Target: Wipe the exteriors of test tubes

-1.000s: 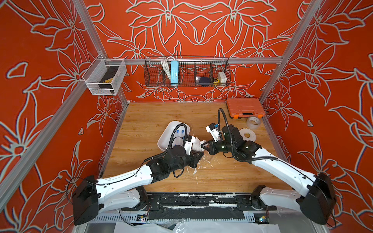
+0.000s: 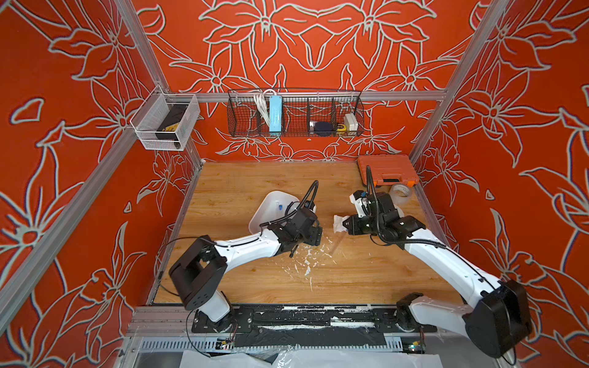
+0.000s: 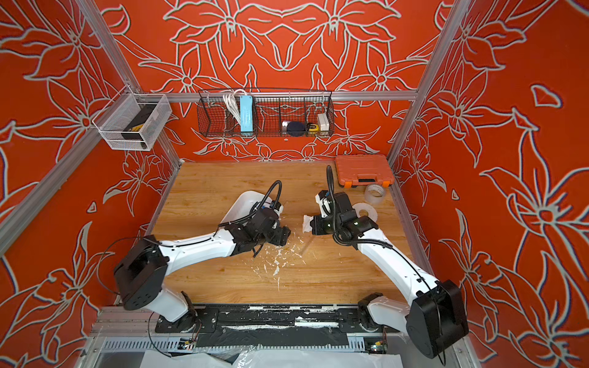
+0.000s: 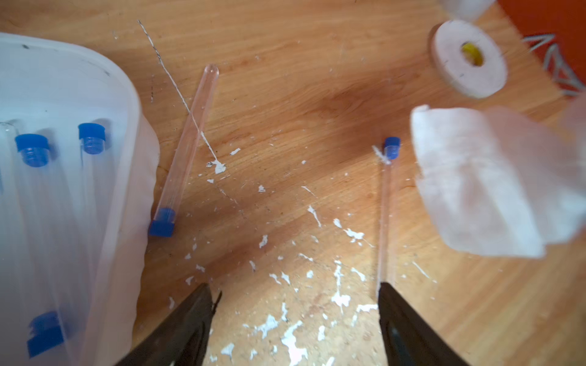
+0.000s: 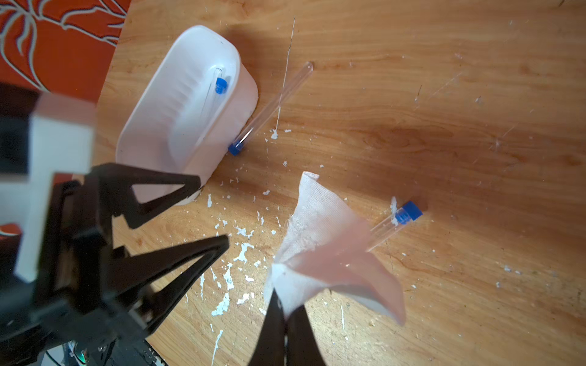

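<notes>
A clear test tube [image 4: 186, 152] with a blue cap lies on the table along the outside of the white basin [image 4: 131, 183]. Another capped tube lies farther right, partly covered by the cloth in the right wrist view. Inside the basin rest capped tubes [image 4: 45, 201]. My left gripper stands open above the table, nothing between its fingers; the right wrist view shows its spread fingertips [image 5: 210, 247] close to the basin's near end. Shut on the crumpled white cloth [image 5: 341, 256], my right gripper hovers right of the left one.
White paint flecks [image 4: 293, 341] are scattered over the wooden table. At the back right lie an orange case [image 2: 386, 168], a clear tape roll [image 2: 400, 193] and a white tape roll [image 4: 468, 58]. The back middle of the table is free.
A tube still lies beside the basin, where it was a second ago. My left gripper has gone from shut to open and moved toward the basin. The right gripper has drawn right, still with the cloth.
</notes>
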